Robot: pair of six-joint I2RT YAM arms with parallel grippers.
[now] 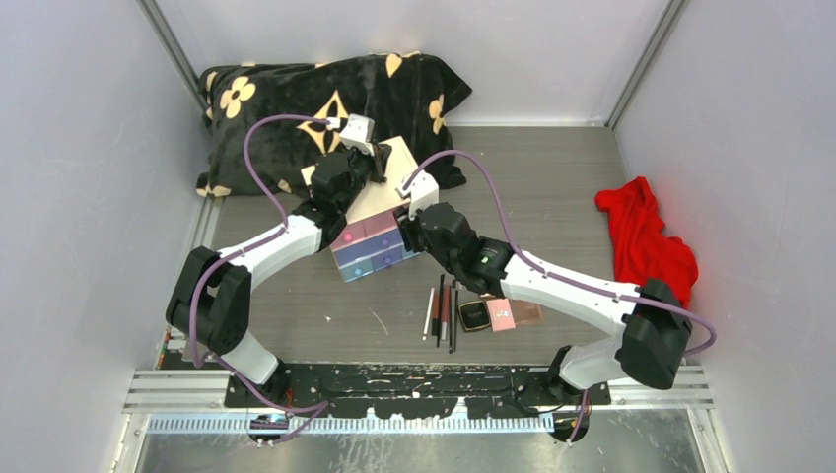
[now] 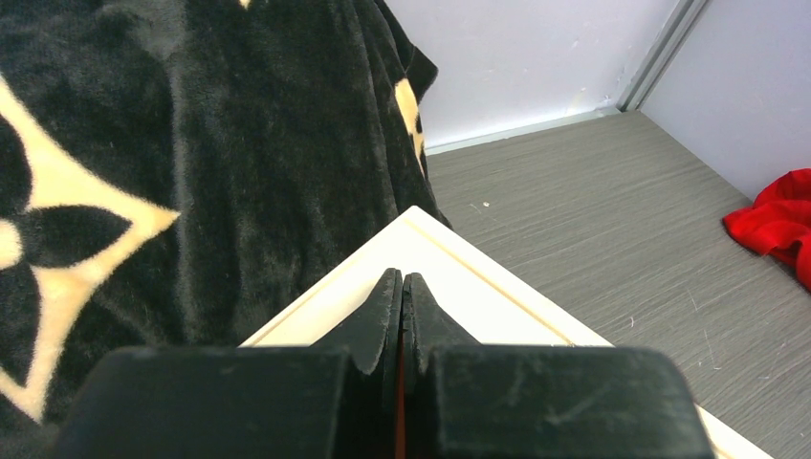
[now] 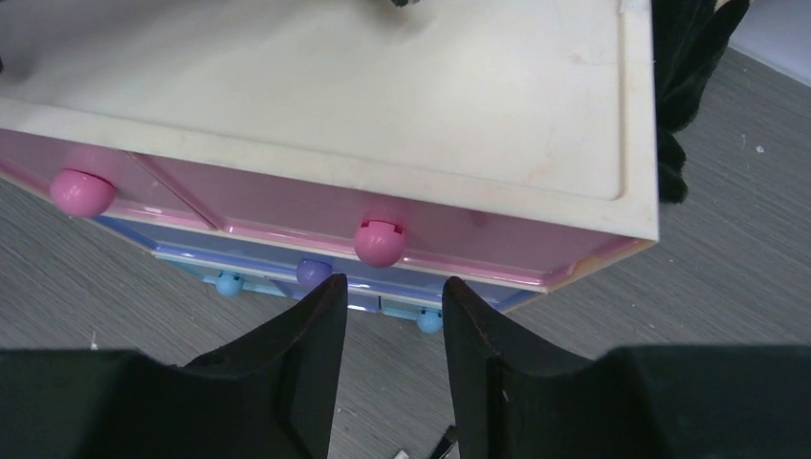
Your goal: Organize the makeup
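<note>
A small drawer organizer with a pale top (image 2: pixel 459 277) and pink, blue and light blue drawers (image 1: pixel 363 251) stands before the blanket. My left gripper is shut over its top, with nothing visible held. My right gripper is open, facing the front, just below a round pink knob (image 3: pixel 380 244) in its view. Makeup lies on the floor near the front: several slim pencils or brushes (image 1: pixel 442 317), a black compact (image 1: pixel 474 315) and a pink case (image 1: pixel 501 314).
A dark patterned blanket (image 1: pixel 266 108) is heaped at the back. A red cloth (image 1: pixel 641 232) lies at the right wall. Bare floor is free at back right and front left.
</note>
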